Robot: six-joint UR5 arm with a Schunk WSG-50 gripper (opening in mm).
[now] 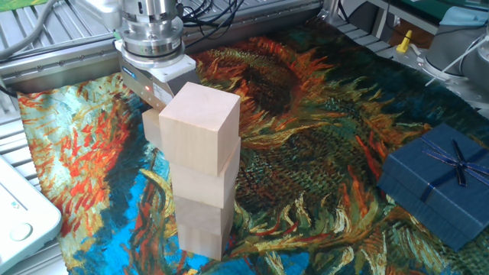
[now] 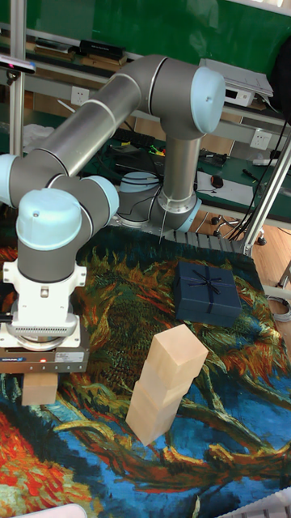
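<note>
A tower of several pale wooden blocks [image 1: 200,141] stands on the patterned cloth, its blocks slightly out of line with one another. Behind it in exterior view 2, another wooden block [image 1: 153,128] is partly covered by the tower. Exterior view 3 shows this separate block [image 2: 40,390] at the left, directly beneath the flat body of my gripper [image 2: 40,373]. The gripper lies very close to the block's top, well apart from the tower [image 2: 163,380]. No fingers can be made out, so its hold on the block is unclear.
A dark blue box [image 2: 207,292] with a ribbon bow lies on the cloth [image 2: 111,302], beyond the tower in exterior view 3. A white device [image 1: 23,210] sits at the left edge of exterior view 2. Open cloth separates tower and box.
</note>
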